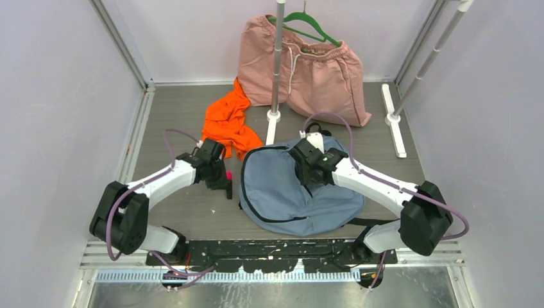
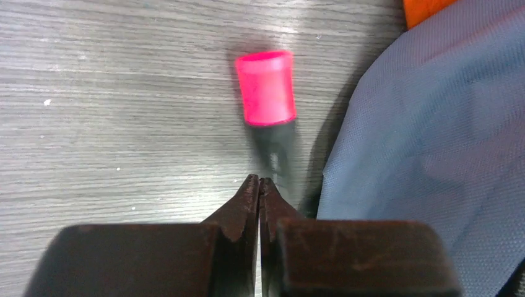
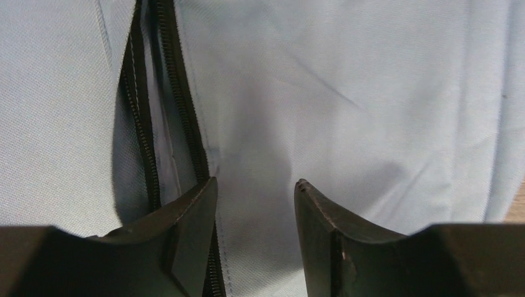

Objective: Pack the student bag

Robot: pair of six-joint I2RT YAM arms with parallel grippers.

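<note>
The blue-grey bag [image 1: 276, 192] lies on the table with black zippers, in the middle right. A small pink-capped item [image 2: 266, 86] with a dark, blurred lower part lies on the table left of the bag. My left gripper is shut above it, nothing visible between its fingers. My right gripper is part open over the bag, beside a zipper opening [image 3: 148, 154], with only fabric showing beneath and between its fingers.
An orange cloth [image 1: 228, 125] lies behind the left arm. Pink drawstring shorts [image 1: 327, 83] on a green hanger hang at the back. Metal poles [image 1: 277, 77] rise from white feet. The table's left side is mostly clear.
</note>
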